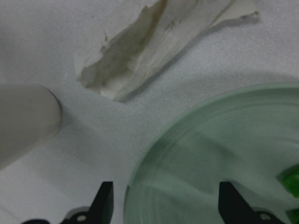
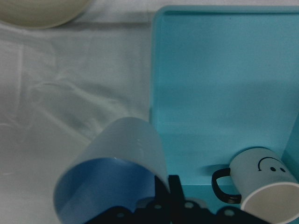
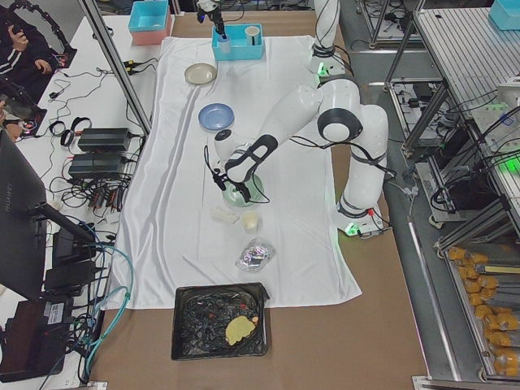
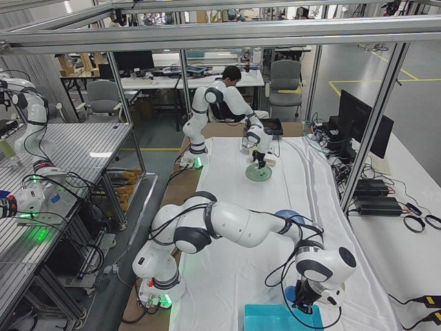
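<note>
My left gripper stands open above the rim of the green plate (image 1: pixel 201 149); small green pieces (image 1: pixel 292 182) lie on the plate. A crumpled paper scrap (image 1: pixel 140 51) and a white cylindrical cup (image 1: pixel 25 121) lie beside it. My right gripper is shut on a blue-white cup (image 2: pixel 114 149), held at the left edge of the turquoise bin (image 2: pixel 224 88). Inside the bin is a white smiley mug (image 2: pixel 264 186) with a black handle.
A beige plate (image 3: pixel 200 73) and blue plate (image 3: pixel 216 116) rest on the white cloth. A foil packet (image 3: pixel 256 254) and black tray (image 3: pixel 219 321) are at the near end. Much cloth is clear.
</note>
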